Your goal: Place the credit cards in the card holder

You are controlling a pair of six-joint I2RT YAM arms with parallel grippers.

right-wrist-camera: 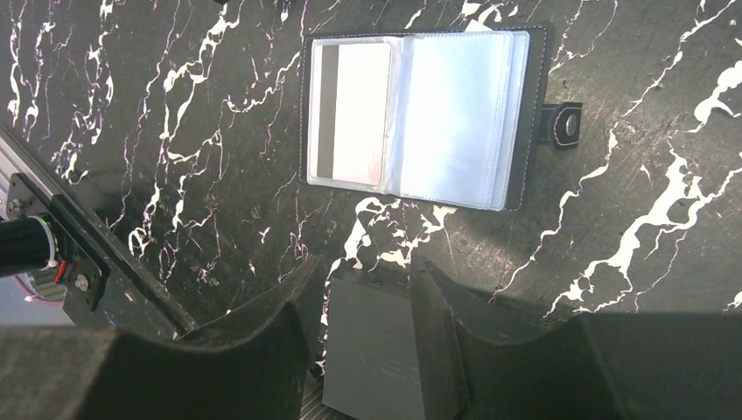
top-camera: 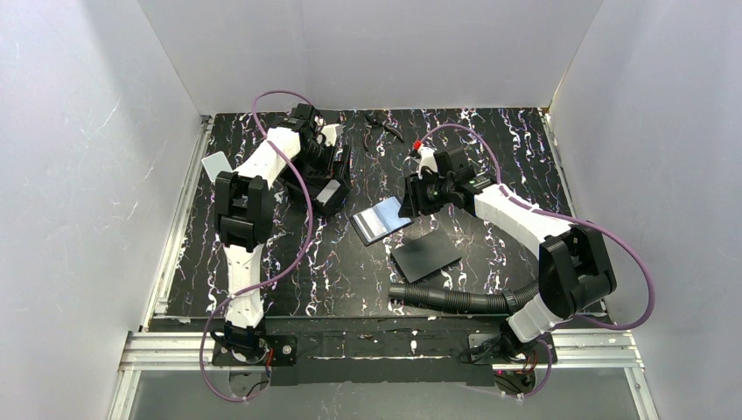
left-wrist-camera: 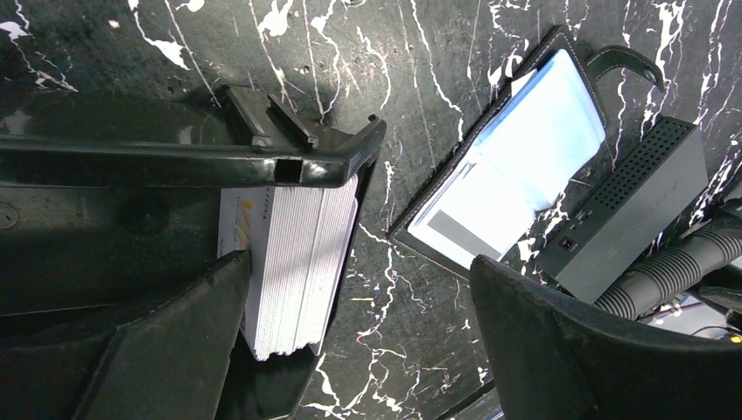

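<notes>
The card holder (top-camera: 380,220) lies spread open mid-table, and the right wrist view shows the holder (right-wrist-camera: 540,79) with a white, dark-striped card (right-wrist-camera: 360,114) in its left sleeve. Its right page is clear, bluish plastic. At the left, a stack of white cards (left-wrist-camera: 293,271) stands on edge inside a black box (left-wrist-camera: 70,236). My left gripper is open above the box's end, its fingers wide apart with the stack's right side between them in view. Near the holder's right side, my right gripper hangs open with a gap between its fingertips.
A dark flat box (top-camera: 426,255) lies in front of the holder, and a ribbed black hose (top-camera: 455,299) runs along the front edge. Pliers (top-camera: 383,127) rest at the back. A pale card-like piece (top-camera: 216,164) lies far left. The back right is free.
</notes>
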